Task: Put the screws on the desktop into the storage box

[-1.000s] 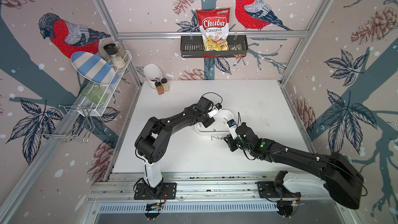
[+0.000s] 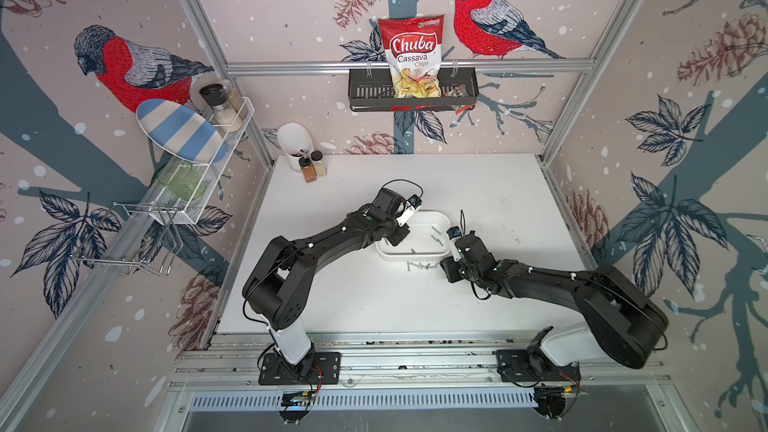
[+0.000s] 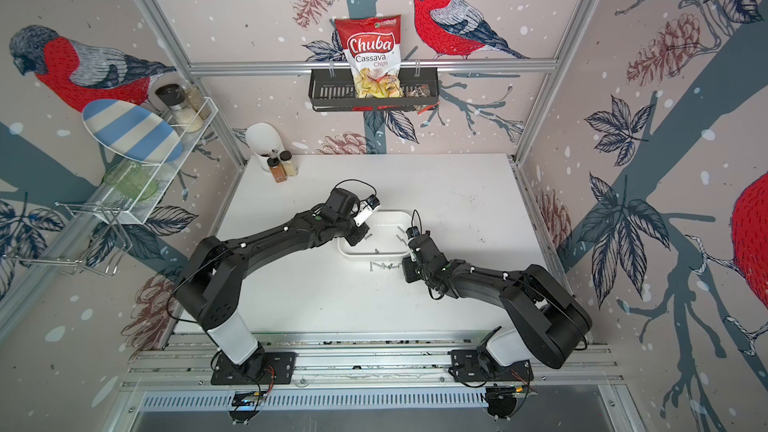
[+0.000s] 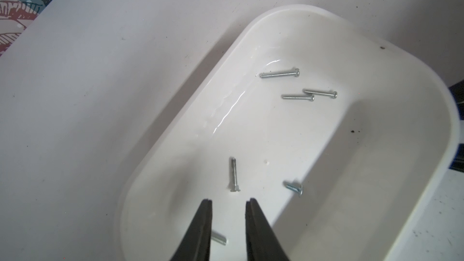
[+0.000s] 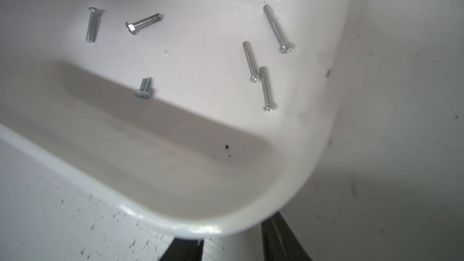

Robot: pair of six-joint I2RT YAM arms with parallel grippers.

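Observation:
A white storage box (image 2: 384, 251) sits mid-desk with several silver screws inside, among them a short screw (image 4: 293, 187) and a longer screw (image 5: 275, 26). More screws (image 2: 421, 266) lie on the desk just in front of the box. My left gripper is over the box's interior, its fingers apart with the end of a screw on the box floor seen between them. My right gripper stands at the box's right front corner, fingers apart and partly hidden behind the rim; nothing shows between them.
Two spice jars (image 2: 308, 172) and a white oval object (image 2: 293, 137) stand at back left. A wire rack (image 2: 192, 208) is on the left wall, a hanging basket (image 2: 360, 94) with chips on the back. The desk's back right is clear.
The left arm has shifted slightly left at the wrist, its elbow further left. The right gripper has moved a little up and right along the box's corner, its elbow drawing in.

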